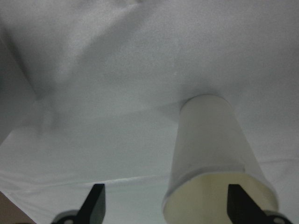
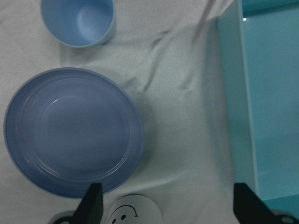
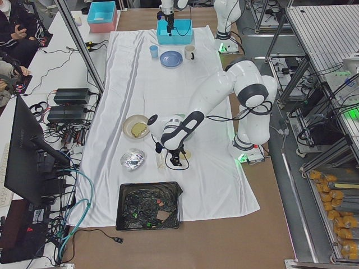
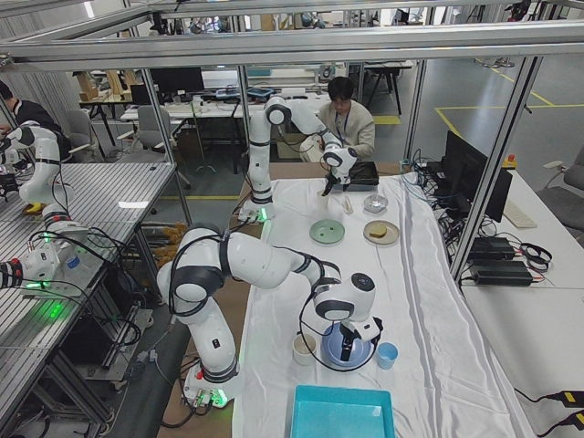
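Note:
A white paper cup [image 1: 210,135] stands upright between the open fingers of my left gripper, low over the cloth. In the camera left view this gripper [image 3: 175,157] is beside a pale round item and a tan plate with a yellow piece [image 3: 137,128]. My right gripper stands open above a smiley-faced mug [image 2: 134,212], near a blue plate [image 2: 74,130], a blue cup [image 2: 84,21] and a turquoise bin [image 2: 247,140].
A green plate [image 4: 327,232], a foil dish [image 3: 133,159] and a black tray [image 3: 120,207] share the white cloth. The middle of the cloth between the two arms is clear.

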